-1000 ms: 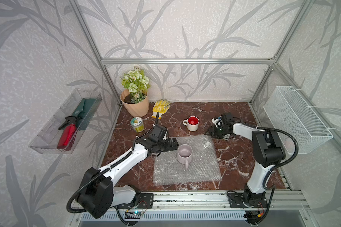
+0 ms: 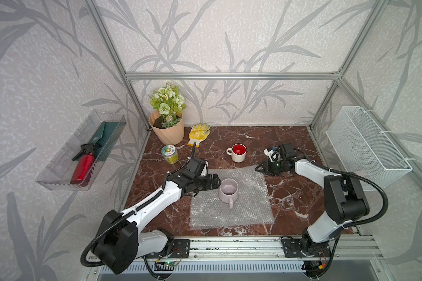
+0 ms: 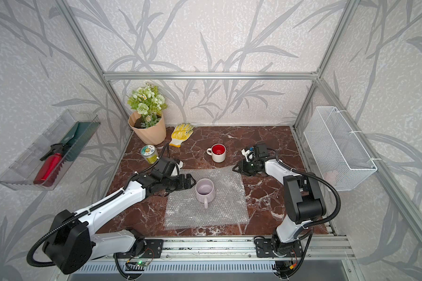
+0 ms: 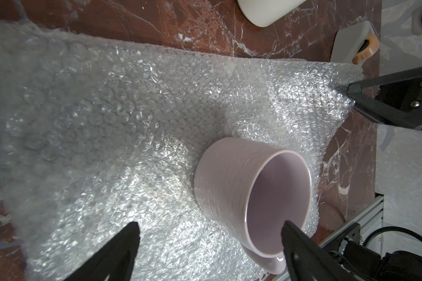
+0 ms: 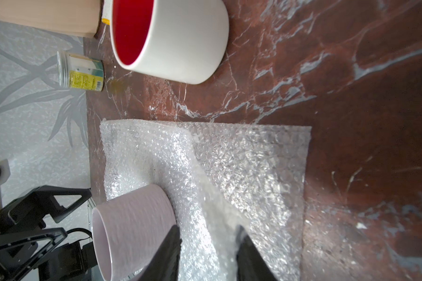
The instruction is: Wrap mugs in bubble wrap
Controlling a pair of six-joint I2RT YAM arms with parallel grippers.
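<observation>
A pale lilac mug (image 2: 228, 191) stands upright on a sheet of bubble wrap (image 2: 248, 213), its handle toward the front edge. To the mug's left is my left gripper (image 2: 215, 181), over the wrap. Its fingers are wide apart in the left wrist view, with the mug's rim showing beside the right fingertip (image 4: 297, 248). My right gripper (image 2: 261, 168) is at the sheet's back right corner. In the right wrist view its fingers stand apart, and a raised crease of wrap (image 5: 206, 192) runs down between them. A white mug with red inside (image 2: 238, 153) stands behind the sheet.
Back left holds a potted plant (image 2: 167, 117), a yellow glove (image 2: 199, 134) and a small jar (image 2: 170, 154). A clear plastic tray with garden tools hangs on the left (image 2: 63, 180) wall, and a white wire basket on the right (image 2: 361, 140) wall. Bare table (image 2: 290, 201) lies right of the sheet.
My right arm has shifted rightward over the last second, its gripper turning slightly at the wrap's corner. The left gripper has barely moved. Both mugs stay where they were.
</observation>
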